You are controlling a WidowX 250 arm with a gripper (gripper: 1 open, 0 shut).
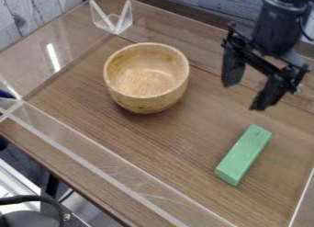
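My gripper [255,73] is at the upper right, above the wooden surface, its dark fingers pointing down and apart, with nothing seen between them. A pale wooden bowl [146,78] sits left of it. A green block [243,155] lies at the lower right, below and in front of the gripper.
A small clear V-shaped plastic piece [112,19] stands at the back left. The wooden table [135,166] is clear at the left and front. A dark object [28,214] shows at the bottom left corner, beside the table's edge.
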